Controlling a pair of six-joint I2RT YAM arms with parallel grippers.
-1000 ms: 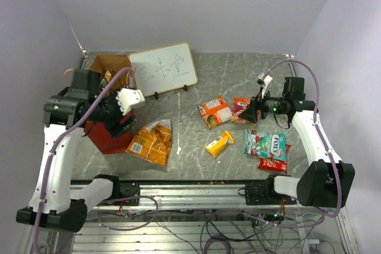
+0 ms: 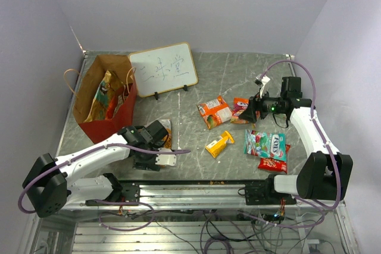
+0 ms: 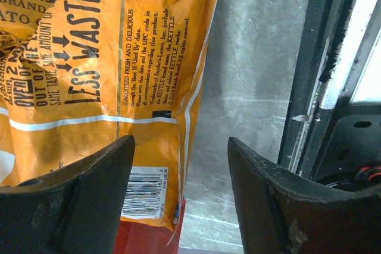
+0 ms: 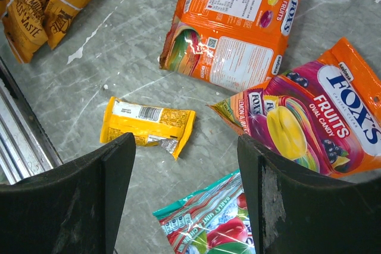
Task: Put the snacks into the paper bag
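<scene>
An orange Kettle snack bag (image 3: 119, 63) lies on the table beneath my left gripper, which is open just over its edge. The brown paper bag (image 2: 119, 117) stands at back left with snack packages inside. My right gripper is open and empty above the loose snacks: orange packet (image 4: 232, 28), Foxs Fruits packet (image 4: 315, 111), small yellow packet (image 4: 146, 126) and teal packet (image 4: 208, 224). A red packet (image 2: 271, 165) lies partly under the teal one at front right.
A whiteboard (image 2: 161, 66) on small stands is at the back beside the paper bag. The table (image 2: 190, 165) has bare space in the middle and at the back right; a metal rail runs along its front edge.
My left arm has swung from over the paper bag down and rightward onto the orange Kettle bag at front left. The right arm looks unchanged.
</scene>
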